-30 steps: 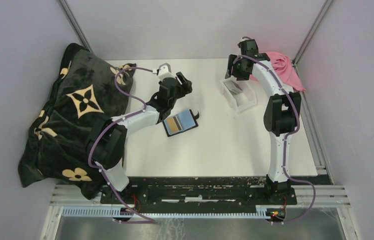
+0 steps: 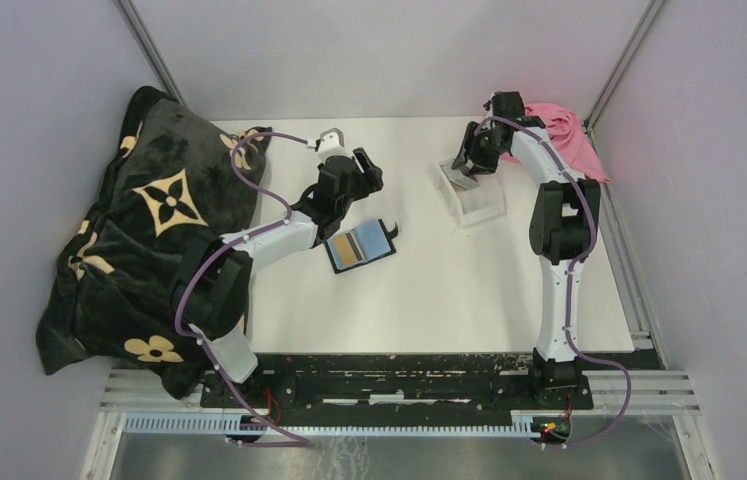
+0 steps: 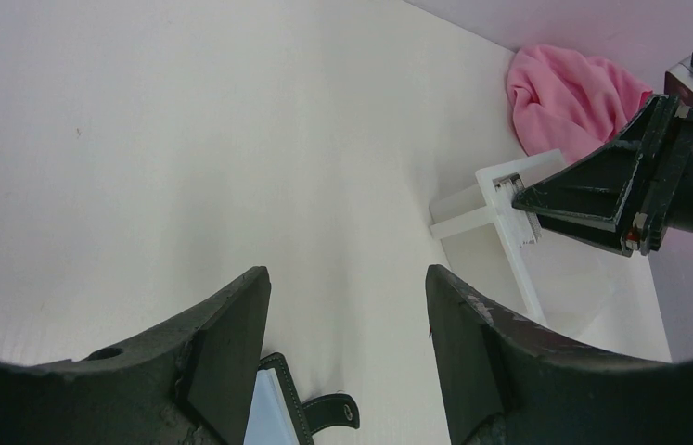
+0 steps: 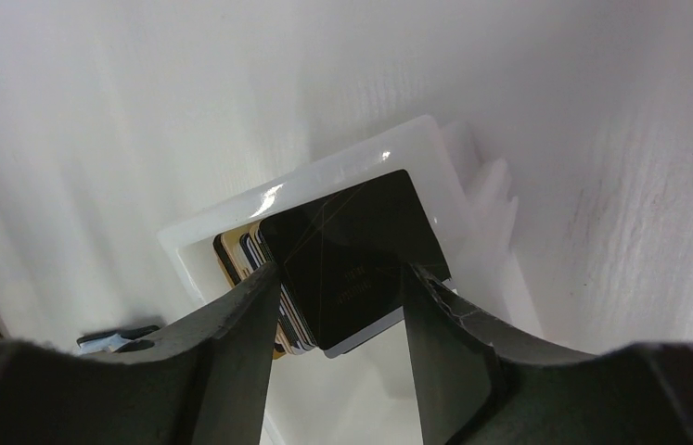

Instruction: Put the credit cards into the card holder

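Observation:
A stack of credit cards (image 4: 352, 260), the top one black, stands fanned in one end of a white box (image 4: 319, 176). My right gripper reaches into that end, its fingers part open with a finger on either side of the cards; I cannot tell whether both fingers touch them. In the top view the right gripper (image 2: 466, 164) covers part of the stack. The black card holder (image 2: 362, 262), with a light blue panel and a tan panel, lies flat at centre left. Above it hangs my left gripper, open and empty.
A pink cloth (image 2: 567, 135) lies behind the right arm at the back right corner. A dark flowered blanket (image 2: 149, 240) fills the left side. White table (image 2: 429, 290) is bare between the card holder and the box and towards the front.
The right gripper has come down over the box and onto the cards' end, and its fingers have narrowed. The box has shifted slightly left. The left arm and card holder stay put.

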